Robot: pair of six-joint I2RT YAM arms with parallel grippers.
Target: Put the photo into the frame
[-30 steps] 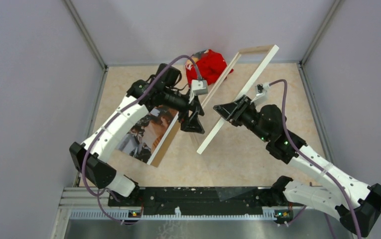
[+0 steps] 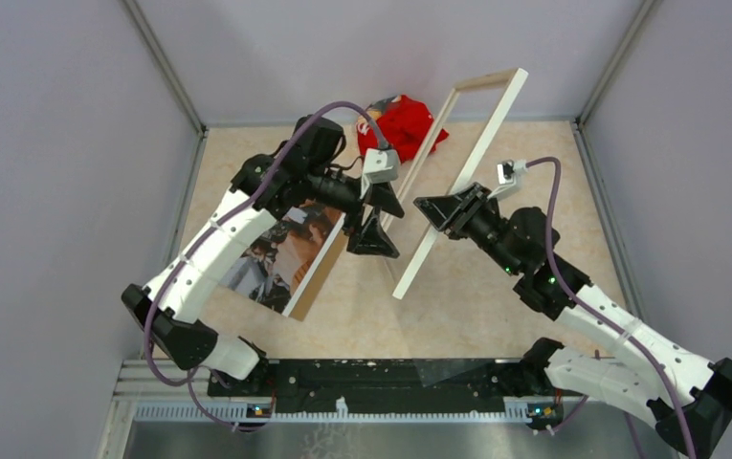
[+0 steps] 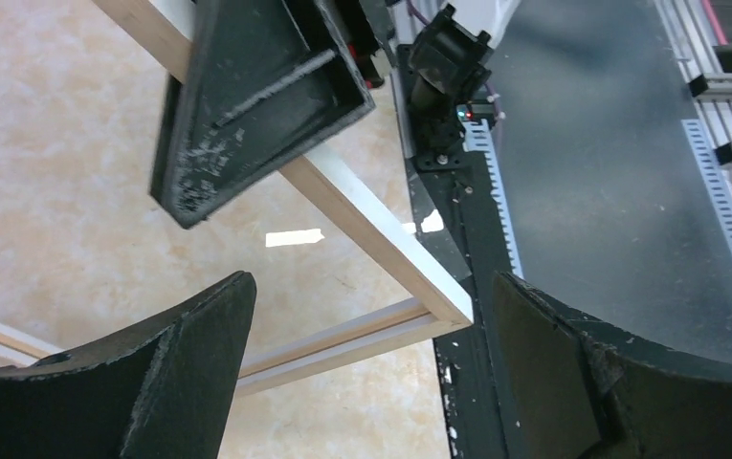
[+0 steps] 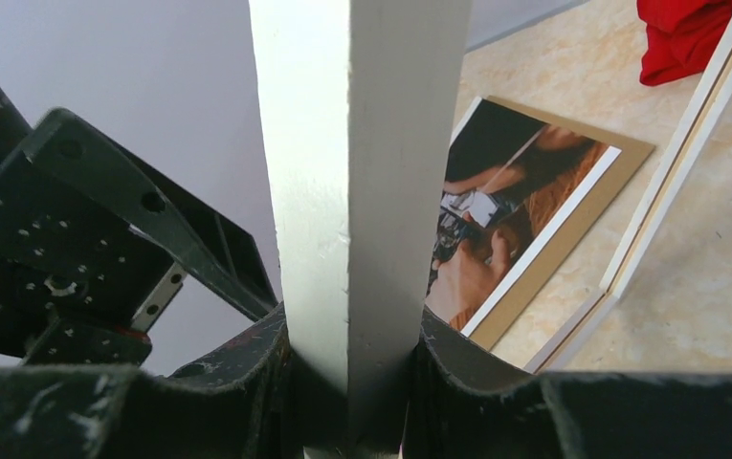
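Note:
A pale wooden frame (image 2: 481,143) is held tilted above the table, its upper end toward the back. My right gripper (image 2: 443,212) is shut on one long side of it; in the right wrist view the white bar (image 4: 352,191) rises between the fingers. Just left of that, my left gripper (image 2: 379,228) stands open, with no contact with the frame visible. Its fingers (image 3: 189,354) spread wide in the left wrist view, the frame's corner beyond them. The photo (image 2: 290,253) lies on the table at left, on a brown board (image 2: 321,279), partly hidden by my left arm.
A red cloth (image 2: 405,129) lies at the back of the table. A clear sheet (image 2: 443,371) overhangs the front edge. The table's right side (image 2: 553,182) is bare. Walls bound the left, back and right.
The held frame has turned steeper, its lower end shifting to the right and its upper end rising. My left gripper went slightly right. The photo has stayed put.

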